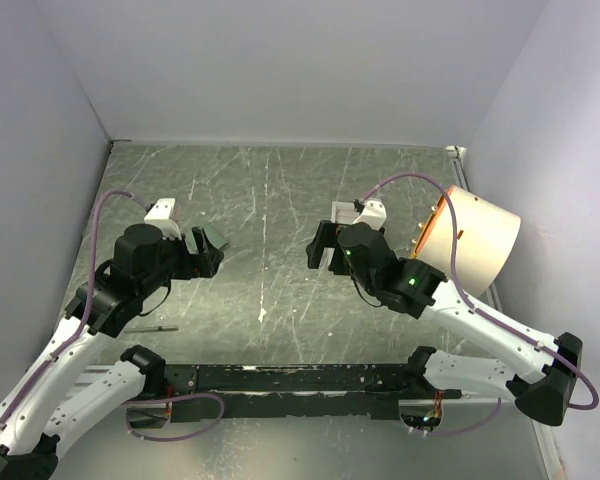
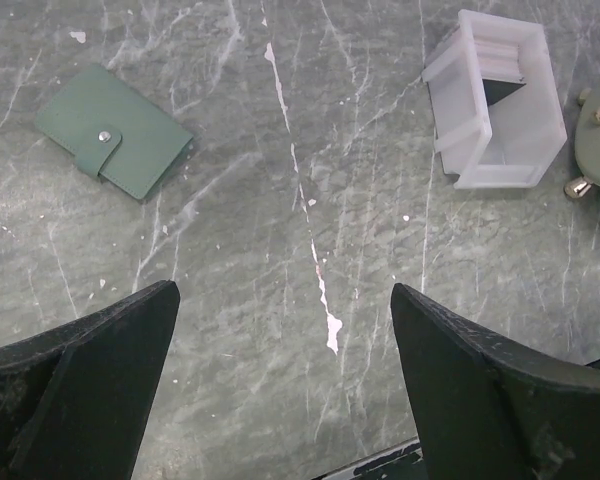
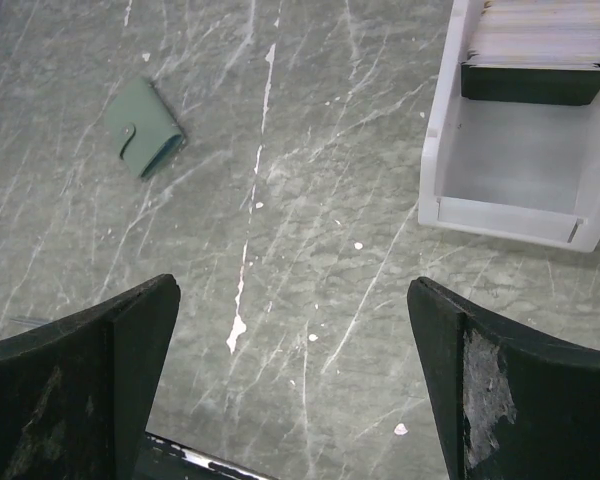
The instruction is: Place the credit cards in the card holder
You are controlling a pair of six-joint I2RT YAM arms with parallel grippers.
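A green card holder [image 2: 115, 130] with a snap strap lies closed on the left part of the table; from above, part of the holder [image 1: 215, 236] shows beside my left gripper [image 1: 206, 253]. The credit cards [image 3: 540, 35] stand stacked, a dark one in front, at the back of a white open box [image 3: 510, 212]. In the top view, my right gripper [image 1: 320, 246] partly covers this box [image 1: 341, 212]. Both wrist views show widely parted fingers, with only bare table between them at the left gripper and the right gripper. Both grippers are open and empty.
A large cream drum [image 1: 470, 238] with metal studs stands right of the box. A thin dark strip [image 1: 152, 329] lies at the front left. The marble-patterned table [image 1: 265, 290] is clear in the middle.
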